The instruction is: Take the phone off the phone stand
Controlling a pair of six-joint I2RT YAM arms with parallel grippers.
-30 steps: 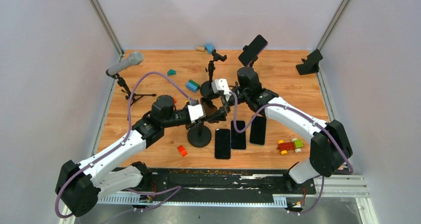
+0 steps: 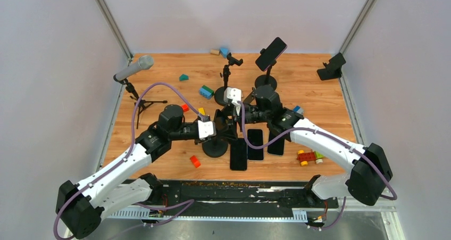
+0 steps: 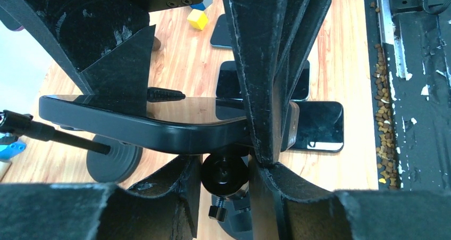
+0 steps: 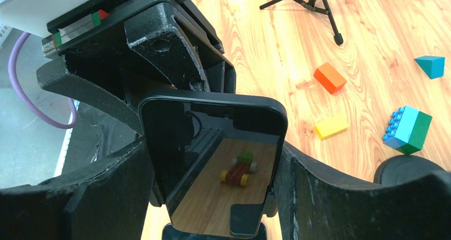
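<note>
At the front middle, the phone stand (image 2: 215, 148) is mostly hidden under both grippers. My left gripper is shut on the stand's round black post, just below the phone (image 3: 143, 128). In the right wrist view the phone (image 4: 211, 160) sits upright between the fingers of my right gripper, which reaches in from the right; whether these fingers press on it is unclear.
Three dark phones (image 2: 238, 154) lie at the front. Another stand (image 2: 268, 80) holds a phone at the back right, an empty stand (image 2: 226, 72) is at the back middle, a microphone tripod (image 2: 139, 104) at left, and loose blocks (image 2: 206, 91) are scattered about.
My right arm has moved toward the front, bringing its gripper down over the phone at the front stand. My left arm has shifted slightly forward.
</note>
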